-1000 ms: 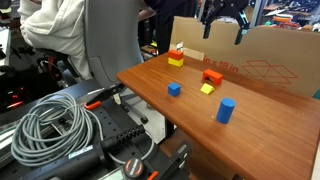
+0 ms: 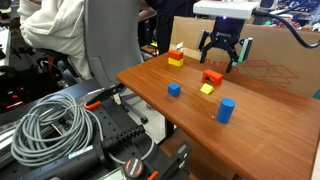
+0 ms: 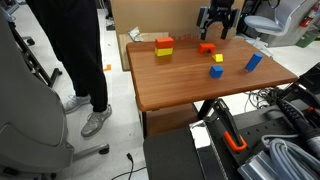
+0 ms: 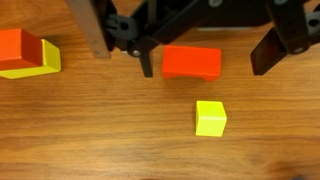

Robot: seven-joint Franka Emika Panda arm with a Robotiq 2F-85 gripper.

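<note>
A red block (image 4: 192,63) lies on the wooden table, between the fingers of my gripper as the wrist view looks down. In exterior view 1 the open gripper (image 2: 219,66) hangs just above that red block (image 2: 212,77), its fingers spread to either side. They do not touch the block. A small yellow cube (image 4: 210,118) sits close beside it, apart from the fingers. Farther left, another red block (image 4: 20,49) rests on a yellow block (image 4: 48,61).
Toward the table's front edge sits a blue cube (image 2: 174,89), with an upright blue cylinder (image 2: 225,111) to its right. A cardboard panel (image 2: 275,52) closes off the back. The table's right side (image 2: 275,130) is clear.
My gripper has come down toward the red block, staying open. The blocks and the cylinder have not moved.
</note>
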